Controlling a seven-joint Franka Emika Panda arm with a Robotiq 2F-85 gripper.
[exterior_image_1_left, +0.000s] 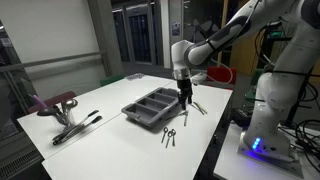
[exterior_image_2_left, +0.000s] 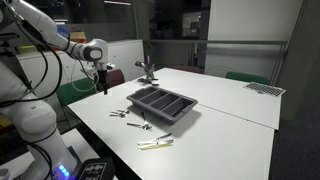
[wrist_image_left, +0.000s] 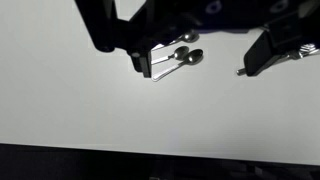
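My gripper is open over the white table, its dark fingers wide apart, nothing gripped. Between and beyond them in the wrist view lie metal spoons (wrist_image_left: 194, 57) on the table. At the right finger a thin metal handle end (wrist_image_left: 240, 71) pokes out, the rest mostly hidden. In exterior view 1 the gripper (exterior_image_1_left: 184, 101) hangs near the right side of a grey compartment tray (exterior_image_1_left: 133, 111). Spoons (exterior_image_1_left: 169, 134) lie in front of the tray, apart from it. Exterior view 2 has the tray (exterior_image_2_left: 160, 112) standing right of the gripper (exterior_image_2_left: 103, 90).
More cutlery (exterior_image_2_left: 156, 144), partly yellowish, lies loose beside the tray. A holder with dark-handled utensils (exterior_image_1_left: 66, 128) stands at the table's left. Much of the white table (exterior_image_2_left: 225, 130) is bare. Chairs (exterior_image_2_left: 247, 78) stand around it.
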